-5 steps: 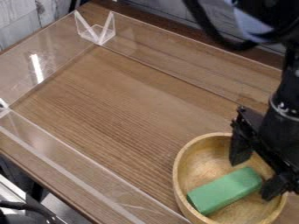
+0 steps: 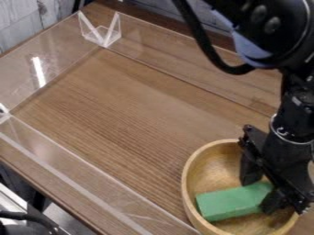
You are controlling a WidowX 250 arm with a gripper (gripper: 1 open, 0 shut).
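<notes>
The black gripper (image 2: 260, 176) reaches down from the right into a tan round bowl (image 2: 196, 165) at the lower right. A green rectangular block (image 2: 225, 206) lies in the bowl, its right part behind the gripper's fingers. I cannot tell whether the fingers close on the block.
A wooden table (image 2: 123, 119) fills most of the view, largely clear. A clear plastic piece (image 2: 101, 27) stands at the back left. Transparent edging runs along the left side, with dark cables at the lower left corner.
The gripper has moved lower into the bowl, now covering more of the block's right part.
</notes>
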